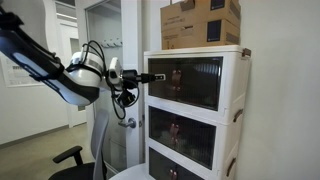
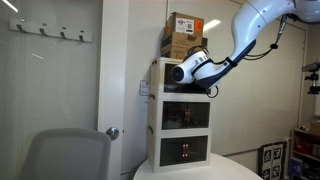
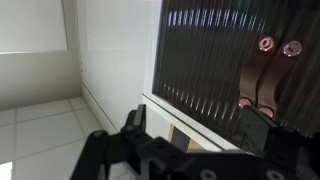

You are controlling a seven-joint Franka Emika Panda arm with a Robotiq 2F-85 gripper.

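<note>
A white cabinet with three stacked dark ribbed doors stands by the wall. Its top door is closed, and two brown strap handles hang near the middle, side by side in the wrist view. My gripper is in front of the top compartment, toward its left side. Its black fingers stand apart with nothing visible between them, and the handles lie beyond them, up and to the right. In exterior view 2 the arm hides much of the top door and the gripper itself.
Cardboard boxes sit on the cabinet top. A grey chair is near a door with a lever handle, left of the cabinet. The white round table looks bare around the cabinet's base.
</note>
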